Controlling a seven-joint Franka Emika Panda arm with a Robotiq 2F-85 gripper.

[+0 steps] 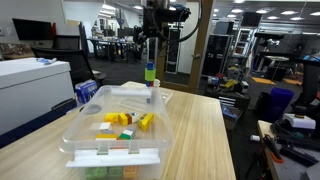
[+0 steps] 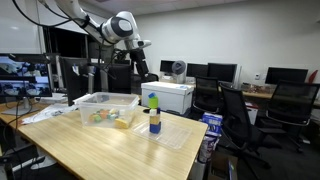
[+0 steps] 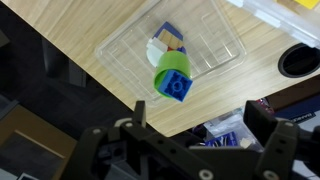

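Observation:
A stack of toy blocks, blue over green, stands on a clear plastic lid (image 3: 220, 50) in the wrist view. Its blue block (image 3: 174, 84) is nearest the camera, with the green block (image 3: 172, 63) just behind. Beside it in that view is another block piece (image 3: 166, 39), partly white, blue and orange. My gripper is open, with nothing between its fingers. In exterior view 2 the gripper (image 2: 143, 62) hangs above the green block (image 2: 153, 101), clear of it. A clear bin (image 1: 118, 152) holds several coloured blocks (image 1: 128, 128).
A white cabinet (image 1: 35, 92) stands behind the table. A blue box (image 1: 86, 91) is at the table's back edge. Bare wood tabletop (image 2: 100, 144) stretches in front of the bin, and office chairs (image 2: 240, 115) stand beyond the table.

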